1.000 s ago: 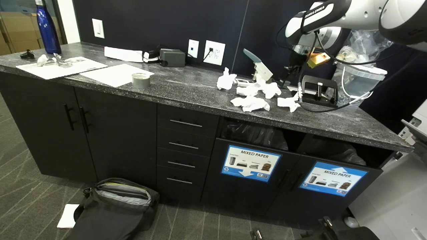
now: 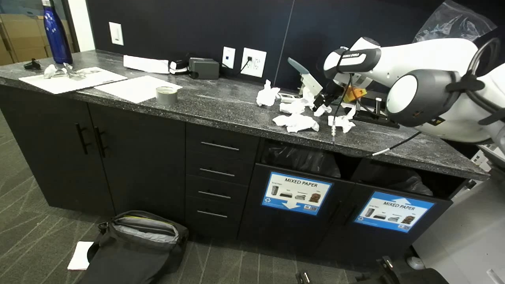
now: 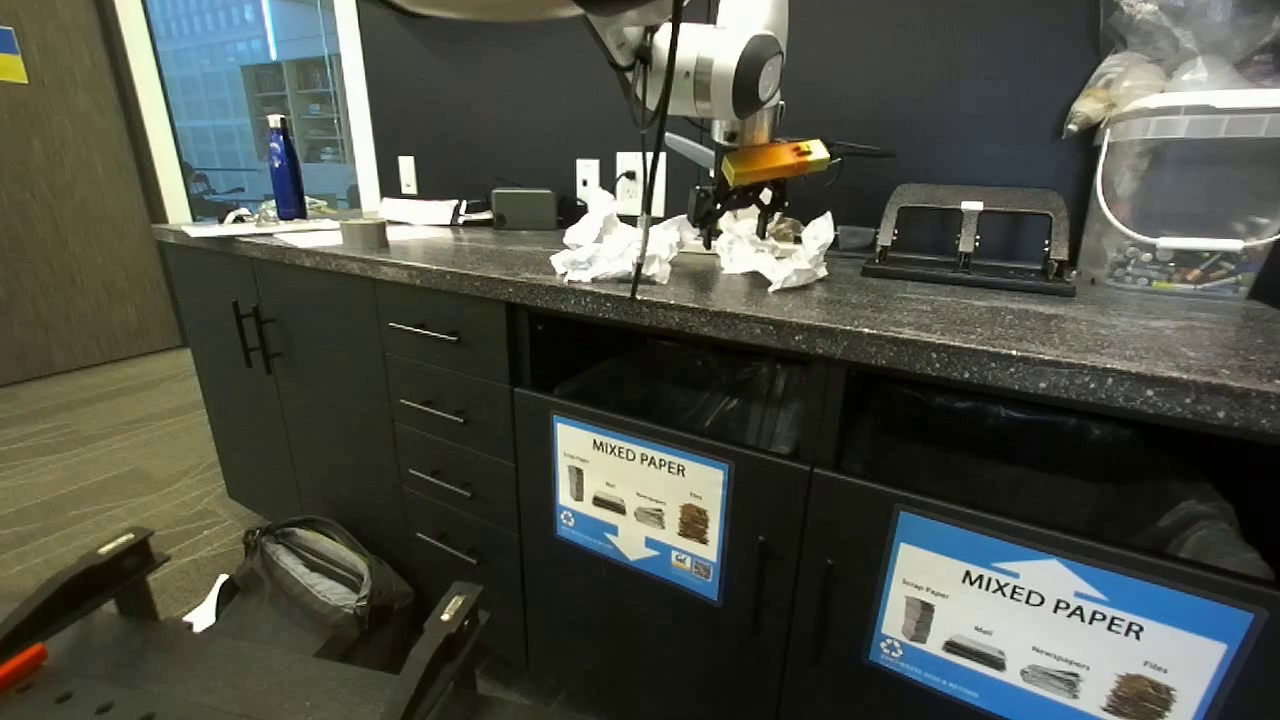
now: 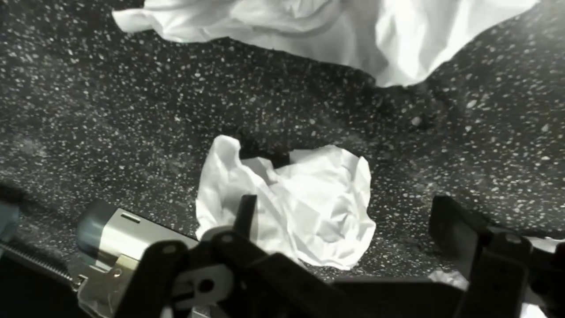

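In the wrist view a crumpled white paper ball [image 4: 328,206] lies on the speckled counter between the fingers of my gripper. The fingers are open, and the left finger [image 4: 246,214] overlaps the ball's left part in this view; whether it touches cannot be told. Bare counter shows between the ball and the right finger. A larger crumpled sheet [image 4: 318,32] spans the top of that view. From outside, my gripper [image 3: 738,216] hangs low among several crumpled papers, such as one at the front [image 2: 297,123] and another upright one [image 2: 268,94].
A stapler [image 2: 311,83] stands close to the gripper, its metal end [image 4: 137,233] beside the left finger. To the right are a black hole punch [image 3: 969,234] and a clear bucket [image 3: 1182,180]. A tape roll [image 2: 166,95] sits farther left. Open bins [image 2: 303,158] lie below the counter edge.
The arm has come down and moved left in exterior view 1, bringing the gripper from near the hole punch to among the crumpled papers. The arm now hides the bucket there.
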